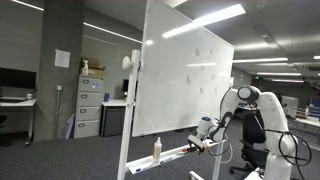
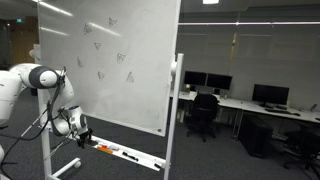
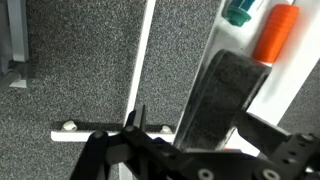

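Observation:
A black block (image 3: 222, 100), which looks like a whiteboard eraser, lies along the whiteboard's white tray (image 3: 290, 85) in the wrist view. My gripper stands open over it, one finger on either side. Whether the fingers touch the block I cannot tell. Beyond it on the tray are an orange object (image 3: 275, 35) and a green-capped one (image 3: 238, 12). In exterior view 1 the gripper (image 1: 199, 148) is low at the right part of the tray, and the block is hard to make out there.
The large whiteboard (image 1: 180, 75) rises right above the tray. A bottle (image 1: 157, 150) stands at the tray's left end. In exterior view 2 orange (image 2: 105, 149) and dark items lie along the tray. Below the tray are frame bars (image 3: 110, 132) and open carpet.

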